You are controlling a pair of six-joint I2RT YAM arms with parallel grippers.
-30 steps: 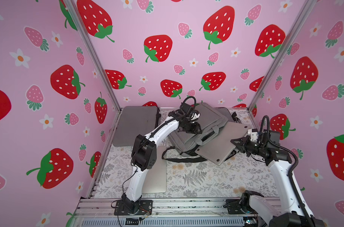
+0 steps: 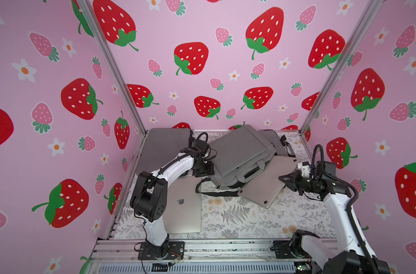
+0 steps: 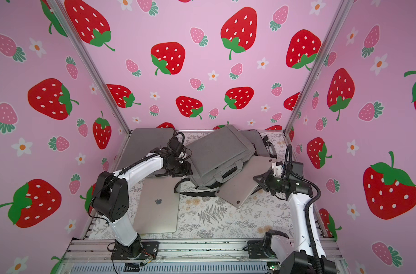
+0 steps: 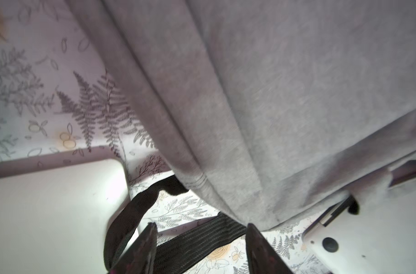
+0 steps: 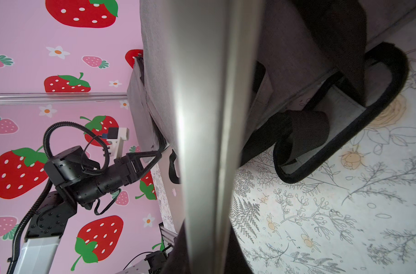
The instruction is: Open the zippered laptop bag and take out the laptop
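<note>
A grey laptop [image 2: 269,180] slants out in front of the grey laptop bag [image 2: 239,148], black round feet showing on its upper face. My right gripper [image 2: 287,179] is shut on the laptop's right edge; in the right wrist view that laptop [image 5: 205,114] stands edge-on between the fingers. Over the bag's left end, my left gripper [image 2: 203,172] is open. Nothing sits between its fingertips; the bag's dark strap [image 4: 194,244] lies on the table beyond them. How much of the laptop, if any, is still inside the bag cannot be told.
A second silver laptop [image 2: 185,210] lies flat at the front left. Another grey bag [image 2: 164,148] rests at the back left, and a further grey one [image 2: 274,138] is partly hidden at the back right. The front middle of the table [image 2: 235,219] is clear.
My left gripper has moved left, from over the bag's middle to its left end. The held laptop has shifted slightly toward the front, its front corner now lower in the view.
</note>
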